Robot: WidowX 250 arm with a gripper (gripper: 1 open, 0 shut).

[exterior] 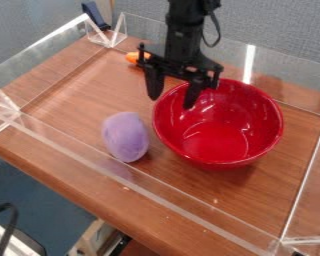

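My black gripper (171, 82) hangs over the back-left rim of a red bowl (219, 130), its two fingers spread apart with nothing visible between them. An orange carrot (136, 58) lies behind it, largely hidden by the gripper. A purple eggplant-like object (125, 136) lies on the wooden surface to the left of the bowl.
Clear low walls (43, 130) border the wooden work surface (69, 95) along its edges. The left part of the surface is bare. A grey wall stands behind, and a dark cable hangs at the lower left.
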